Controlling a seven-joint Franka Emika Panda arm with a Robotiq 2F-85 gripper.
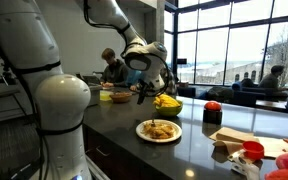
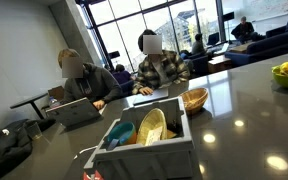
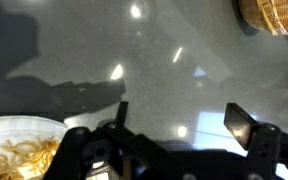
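My gripper stands open over bare grey tabletop in the wrist view, with nothing between its spread fingers. In exterior view 1 the gripper [image 1: 154, 92] hangs above the table, behind and above the white plate [image 1: 141, 134]. Noodle-like yellow food [image 1: 161, 130] lies on that plate. At the lower left of the wrist view the plate's rim [image 3: 24, 121] shows, partly covered by the gripper. A green bowl [image 1: 172, 111] holding yellow things [image 1: 167, 101] stands behind the plate.
A wicker basket [image 3: 268, 14] is at the wrist view's top right. Exterior view 2 shows a grey bin [image 2: 144, 158] with bowls inside. A cutting board [image 1: 231, 135], a red-topped jar [image 1: 212, 113] and several red items crowd the right side. Two people sit behind the table.
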